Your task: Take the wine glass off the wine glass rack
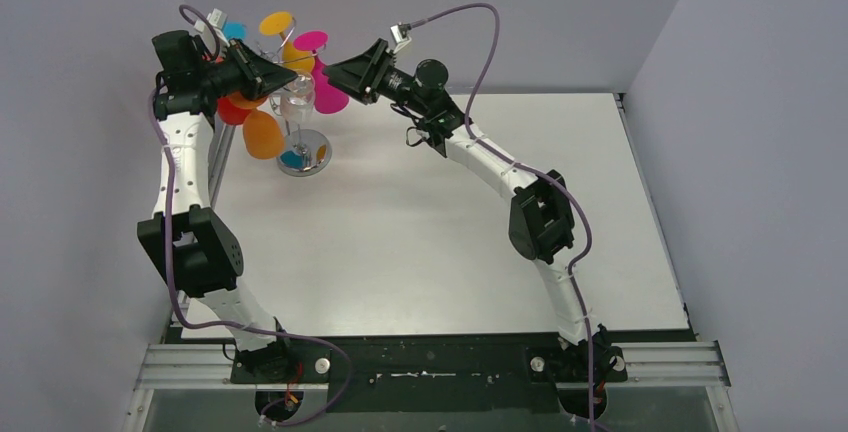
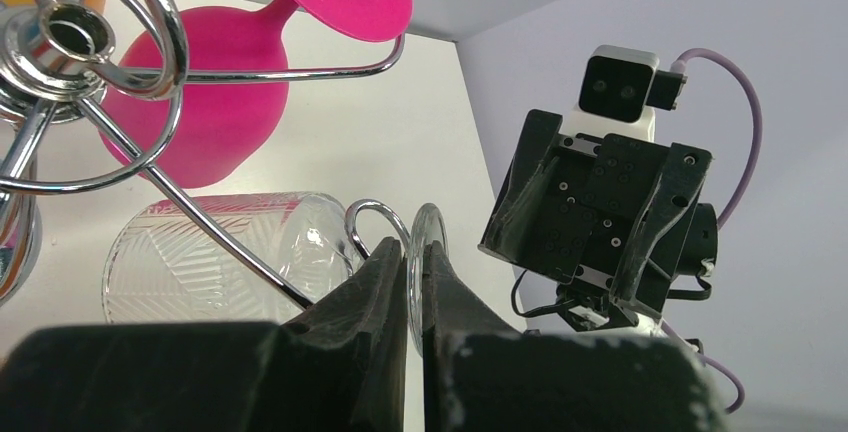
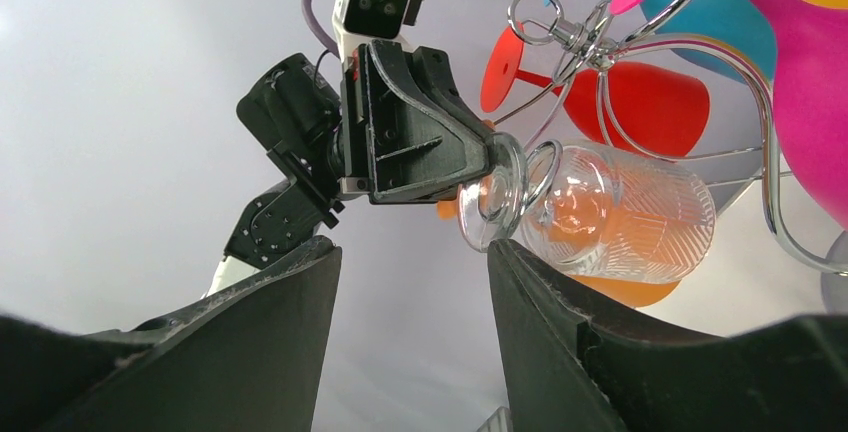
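An upside-down clear ribbed wine glass (image 1: pixel 298 102) hangs at the front of the chrome rack (image 1: pixel 317 166). In the left wrist view, the left gripper is shut on the glass's round clear foot (image 2: pixel 428 224), beside a curled rack wire. The bowl (image 3: pixel 645 217) shows full length in the right wrist view, and the other arm's fingers meet at its foot. To the right of the glass, my right gripper has its fingers well apart with nothing between them; it does not touch the glass.
Coloured glasses crowd the rack: orange (image 1: pixel 263 135), pink (image 1: pixel 329 97), yellow (image 1: pixel 276 23), red (image 3: pixel 640 107) and blue. The pink one hangs close behind the clear glass. Most of the white table (image 1: pixel 440 232) is free.
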